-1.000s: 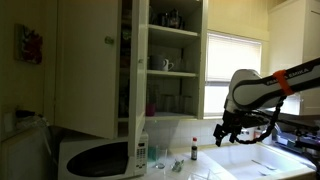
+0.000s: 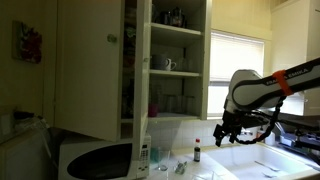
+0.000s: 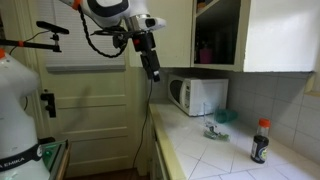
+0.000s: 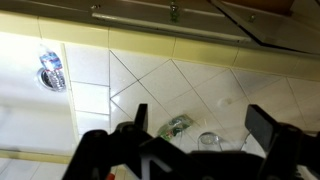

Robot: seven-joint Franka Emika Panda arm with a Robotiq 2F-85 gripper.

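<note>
My gripper [image 2: 225, 131] hangs in the air on the right of the first exterior view, above the white counter and sink area. In the wrist view its two dark fingers [image 4: 265, 130] stand wide apart, and no object is held between them. Beyond and below them, a small green-and-clear item [image 4: 174, 126] and a clear glass [image 4: 210, 140] are on the tiled counter. A dark bottle with a red cap [image 3: 260, 142] stands upright on that counter, apart from the gripper.
A white microwave [image 3: 200, 92] sits at the counter's far end. Above, an open cabinet [image 2: 175, 75] holds mugs and glasses, its tall door [image 2: 88, 70] swung out. The sink [image 2: 258, 162] is at the right. Bare tiles [image 3: 205, 155] lie along the counter's front.
The gripper shows little movement and stays clear of objects.
</note>
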